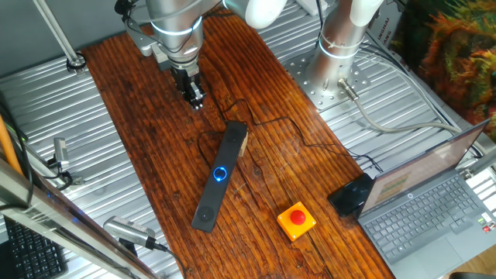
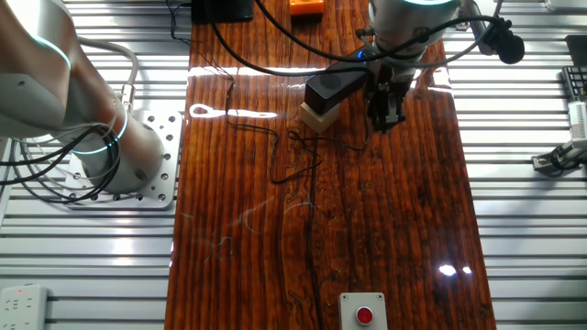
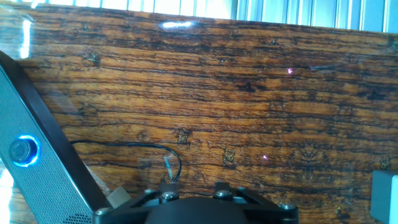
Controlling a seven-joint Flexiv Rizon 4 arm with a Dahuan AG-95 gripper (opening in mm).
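In the wrist view my gripper shows at the bottom edge, its two dark fingertips apart and only table behind the gap. It is open. In exterior view 1 the gripper (image 1: 198, 103) hangs over the table, beyond the upper end of a long black speaker bar (image 1: 211, 190) with a lit blue ring knob. That bar leans on a small wooden block (image 1: 244, 146). An orange box with a red button (image 1: 297, 218) sits right of the bar. Exterior view 2 shows a grey box with a red button (image 2: 364, 315) at the opposite end of the table.
A thin black cable (image 1: 291, 122) winds across the wooden table near the speaker. The laptop (image 1: 422, 213) and a black flat object (image 1: 350, 194) occupy the right edge. Bare wood (image 2: 248, 247) fills much of the table between the speaker and the grey button box.
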